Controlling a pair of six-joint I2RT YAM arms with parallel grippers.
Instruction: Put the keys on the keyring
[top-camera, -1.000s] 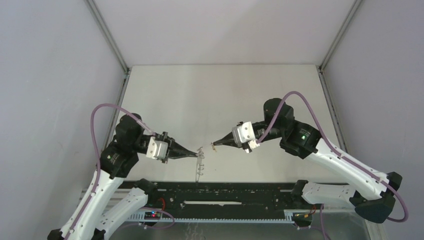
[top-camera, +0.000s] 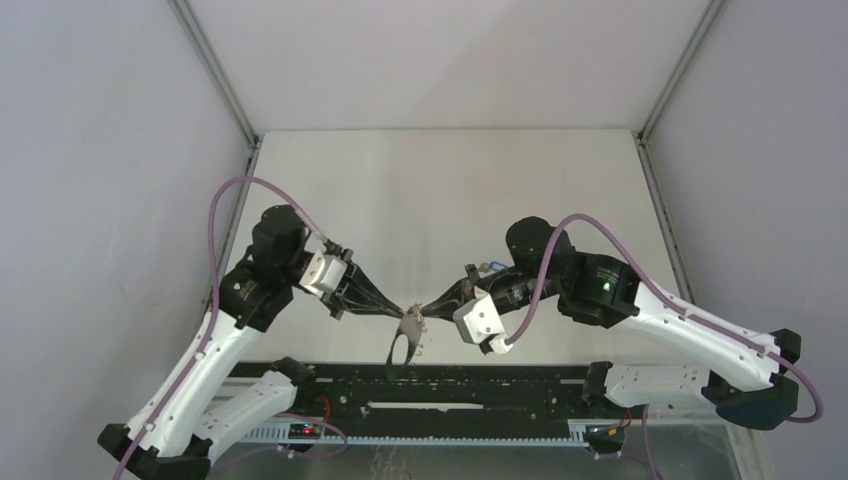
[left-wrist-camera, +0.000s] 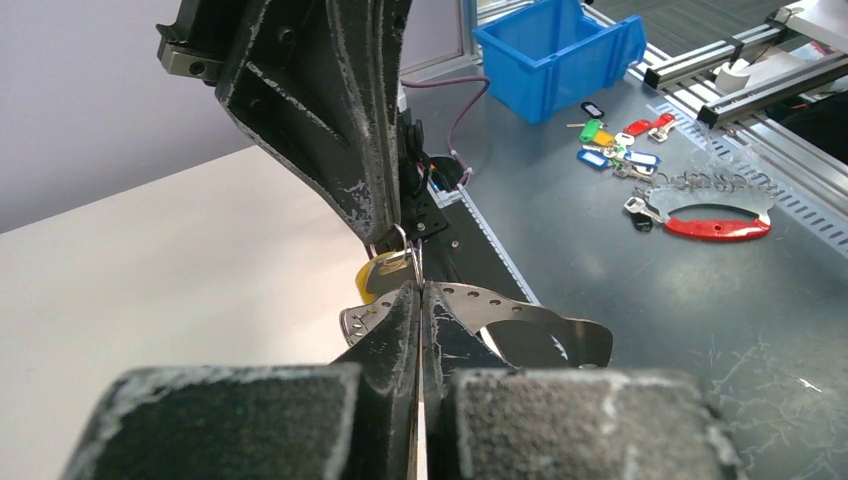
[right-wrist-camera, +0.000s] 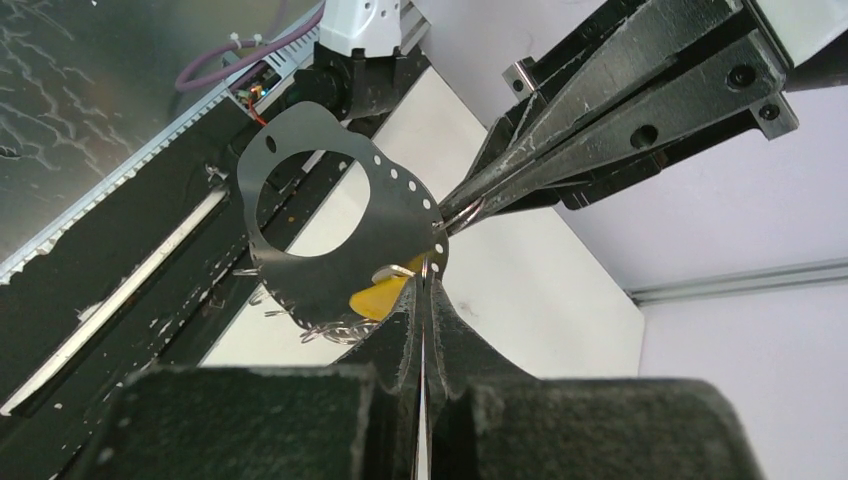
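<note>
The keyring, a thin grey metal plate (right-wrist-camera: 315, 115) with a large opening and small wire rings (right-wrist-camera: 340, 330) along one edge, hangs in the air from my left gripper, whose fingers are shut at its holed edge. Opposite, my right gripper is shut on a yellow-headed key (right-wrist-camera: 378, 298) or tag, which overlaps the plate. In the left wrist view the yellow piece (left-wrist-camera: 367, 275) lies against the plate's edge, with bent wire between the two grippers' tips. Whether the key is threaded on a ring, I cannot tell. From above, the fingertips nearly meet over the table's front part.
Beyond the white table (top-camera: 450, 200), on a dark surface, lie several coloured key tags (left-wrist-camera: 620, 150) and another keyring with a red handle (left-wrist-camera: 718, 229). A blue bin (left-wrist-camera: 555, 60) stands behind them. The white table is otherwise clear.
My right gripper has moved left and slightly down in the top view with the key, closing the gap to the plate. The left has shifted slightly right, and the plate has turned to show its face.
</note>
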